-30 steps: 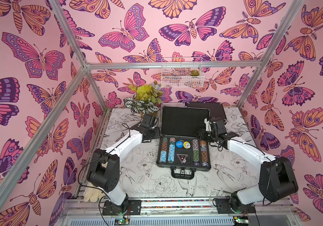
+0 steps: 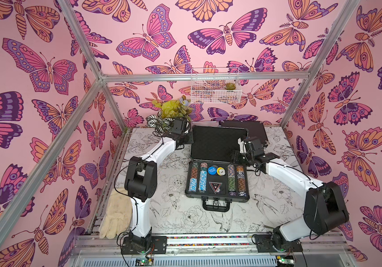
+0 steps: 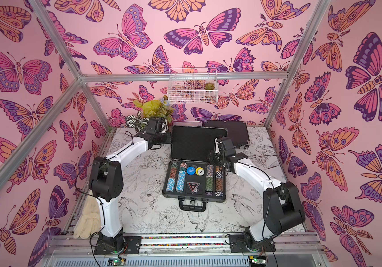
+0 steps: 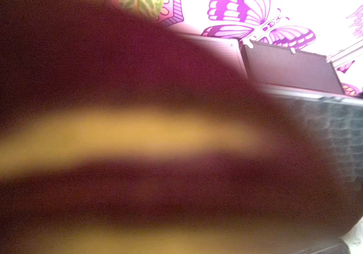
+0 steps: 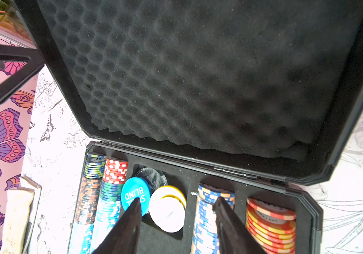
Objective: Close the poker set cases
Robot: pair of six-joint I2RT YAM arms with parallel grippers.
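The black poker case lies open on the table, its lid [image 2: 220, 143] raised at the back, foam side to the front. Its base [image 2: 215, 195] holds chip rows, a blue button and a yellow-white one. A second dark case [image 2: 255, 130] shows behind the lid. My left gripper [image 2: 191, 136] is at the lid's left edge; its fingers cannot be made out. Blur covers most of the left wrist view. The right gripper is over the base near the lid's right side, its fingers [image 5: 126, 230] apart and nothing between them.
A leafy plant [image 2: 171, 111] stands at the back left, close to my left arm. A pale glove [image 2: 115, 213] lies at the left edge. The tabletop [image 2: 191, 218] in front of the case is clear.
My left arm has reached back and slightly right, up beside the lid's left edge. My right gripper has shifted only slightly. The case and its lid look unmoved.
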